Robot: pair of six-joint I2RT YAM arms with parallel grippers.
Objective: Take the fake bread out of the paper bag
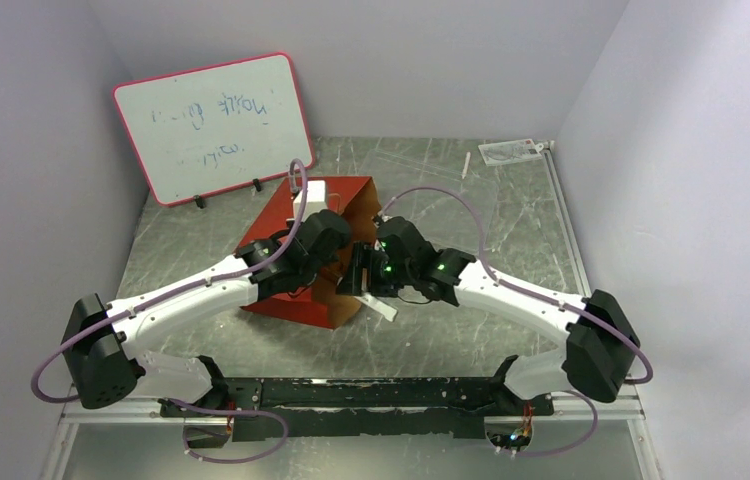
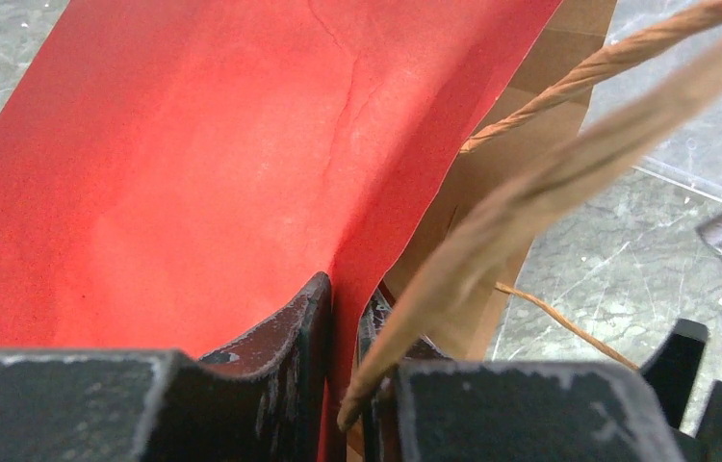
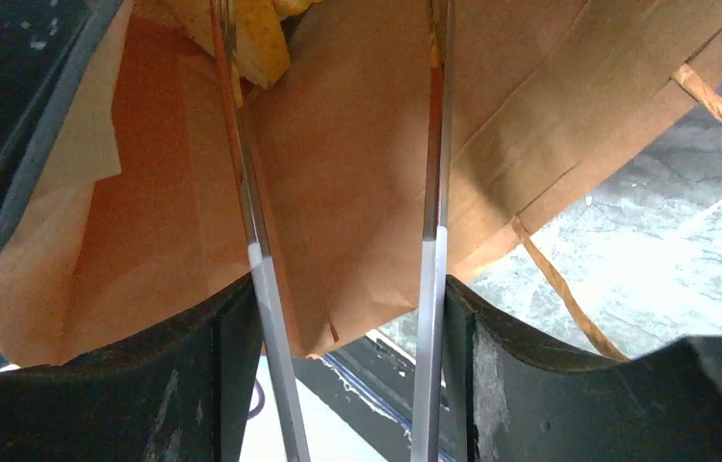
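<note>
Red outside and brown inside, the paper bag lies on its side with its mouth towards the right. In the left wrist view my left gripper is shut on the red edge of the bag's mouth. The long thin arms of the tongs held in my right gripper reach into the bag, apart from each other. At the top of the right wrist view the yellow fake bread shows deep in the bag, by the left arm of the tongs. Most of the bread is cut off by the frame, and whether that tong arm touches it cannot be told.
Twisted paper handles hang across the mouth of the bag. Behind it leans a whiteboard with a red frame. At the back right lies a small white card-like item. The grey table on the right is mostly clear.
</note>
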